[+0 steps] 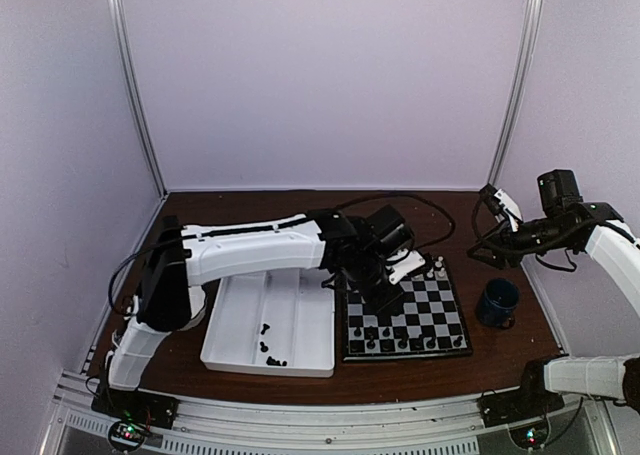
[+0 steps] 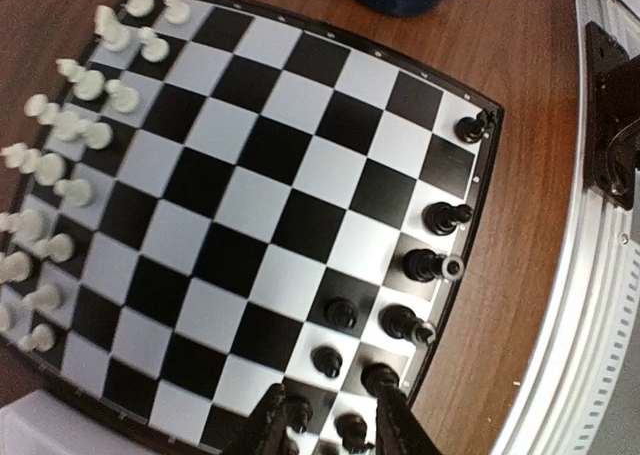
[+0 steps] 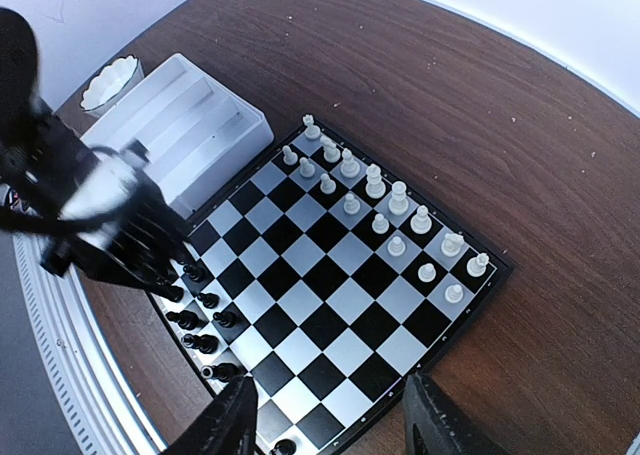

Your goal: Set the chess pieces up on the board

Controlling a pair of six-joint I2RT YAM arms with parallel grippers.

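Observation:
The chessboard (image 1: 425, 310) lies on the table, right of the tray. Along its far side stand two rows of white pieces (image 3: 398, 197). Black pieces (image 2: 432, 265) line the near side, with some black pawns (image 2: 341, 313) in front of them toward the tray side; bare squares show between a few of them. My left gripper hovers over the board's left near corner, its fingers (image 2: 397, 430) apart; black pieces stand on the board below, and none shows gripped. My right gripper is open and empty, held up beyond the board's right side.
The white tray (image 1: 210, 345) left of the board holds several black pieces (image 1: 277, 362). A dark blue mug (image 1: 497, 303) stands right of the board. A white bowl (image 3: 112, 83) sits left of the tray. The table behind the board is clear.

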